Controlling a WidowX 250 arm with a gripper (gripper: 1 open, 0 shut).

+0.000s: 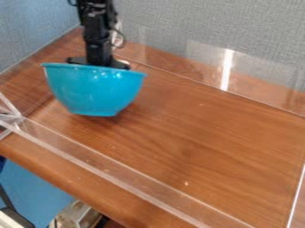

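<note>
A blue bowl (pixel 93 89) sits at the left of the wooden table, its rim looking tipped so the inside is mostly out of sight. My black gripper (pixel 98 62) is at the bowl's back rim, partly hidden behind it; its fingers cannot be made out, nor whether anything is between them.
Clear plastic strips run along the table's edges. Grey textured walls (pixel 215 36) stand behind and at the left. The middle and right of the table are clear. Below the front left edge is a blue floor with some equipment.
</note>
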